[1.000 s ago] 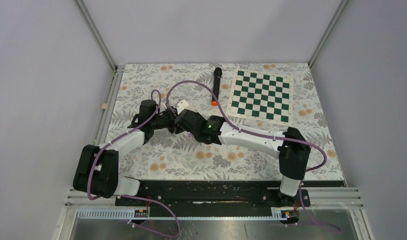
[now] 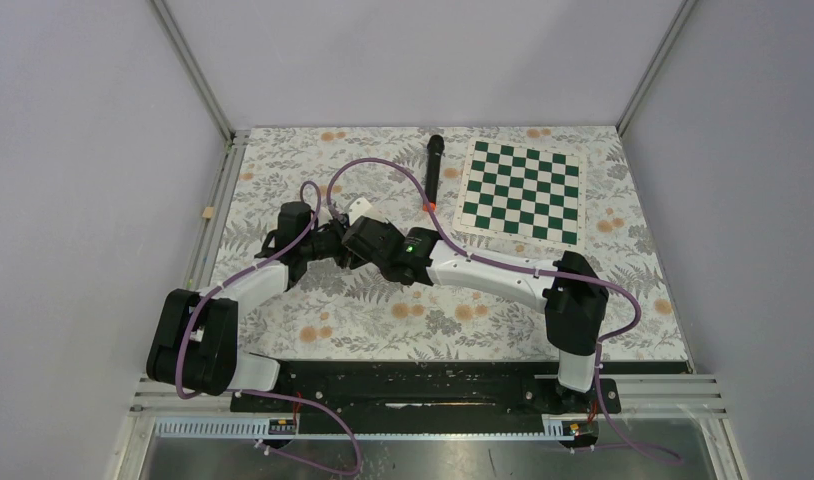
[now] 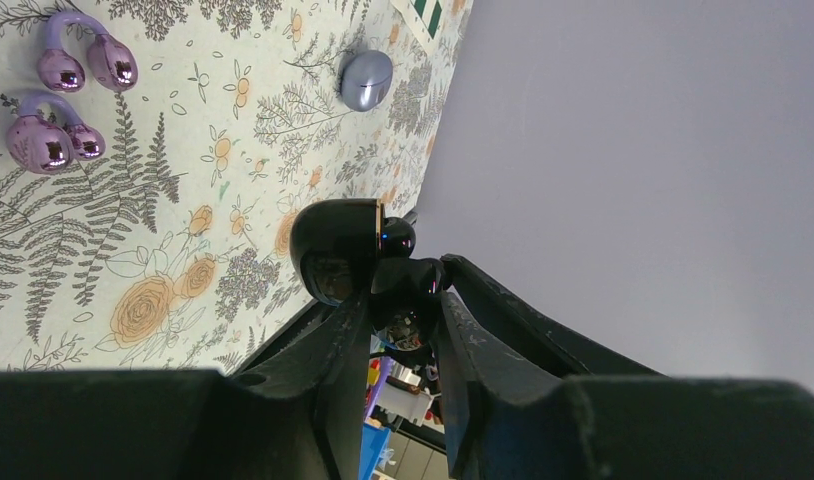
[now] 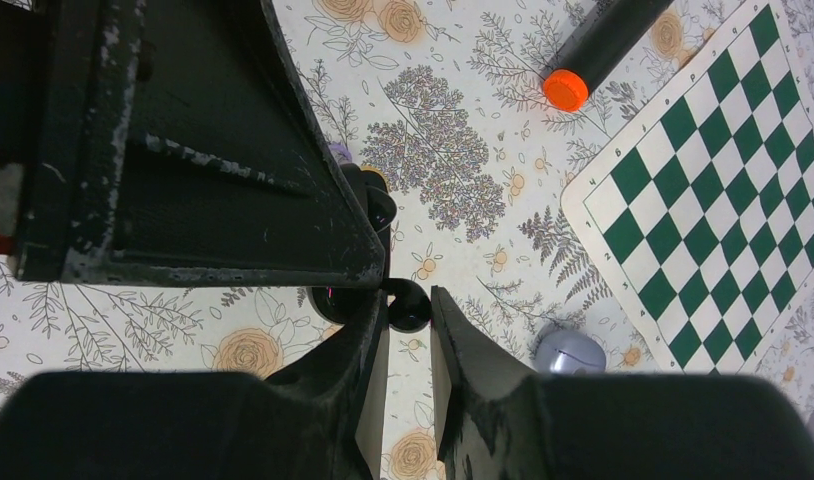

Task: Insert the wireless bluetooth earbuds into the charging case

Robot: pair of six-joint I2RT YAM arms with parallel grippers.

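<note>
Both grippers meet near the middle in the top view, left [image 2: 338,245] and right [image 2: 363,250]. In the left wrist view my left gripper is shut on a glossy black case [image 3: 403,295], with another black rounded piece [image 3: 333,250] directly beside it. In the right wrist view my right gripper is shut on a small black glossy earbud [image 4: 410,310], partly behind the other gripper's dark body. Two purple clip earbuds [image 3: 38,145] and a lilac case [image 3: 366,80] lie on the table.
A green-white checkered board [image 4: 703,200] lies at the back right, and a black cylinder with orange end [image 4: 613,40] lies left of it. Bare patterned cloth covers the front of the table.
My right arm has shifted slightly leftward and toward the back in the top view. The left arm is nearly unmoved.
</note>
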